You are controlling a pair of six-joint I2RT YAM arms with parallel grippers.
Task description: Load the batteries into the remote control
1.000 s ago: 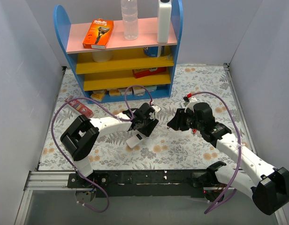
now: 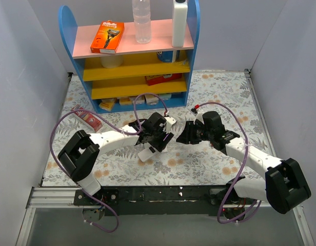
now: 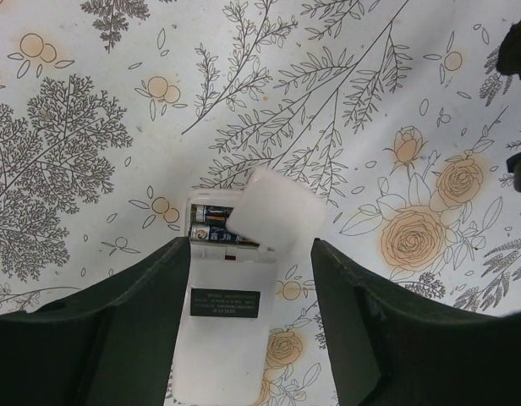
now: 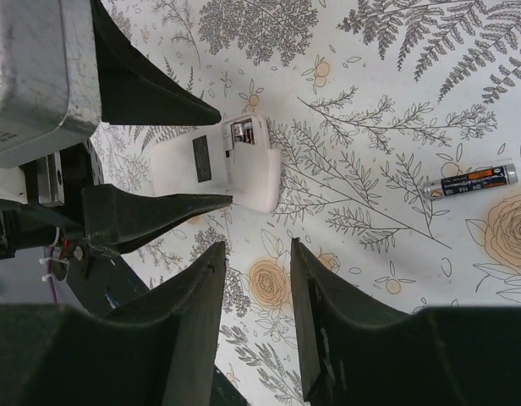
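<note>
The white remote control [image 3: 222,342] lies on the patterned table with its battery compartment uncovered on one side. Inside it, two dark batteries [image 3: 211,215] are visible in the left wrist view. A white cover [image 3: 282,211] sits askew across the compartment's other side, its edges blurred; whether it rests flat cannot be told. My left gripper is open above the remote, a finger to each side, touching nothing visible. To the right, my right gripper is partly open and empty over the table. A loose battery [image 4: 472,181] lies there in the right wrist view.
A blue shelf [image 2: 128,72] with bottles and boxes stands at the back. A red box [image 2: 86,119] lies at the left. Bare table stretches in front of the arms, and both grippers are close together near the middle.
My right gripper has moved left, toward the left gripper. The left gripper has stayed nearly in place above the remote, and its fingers stand wider apart.
</note>
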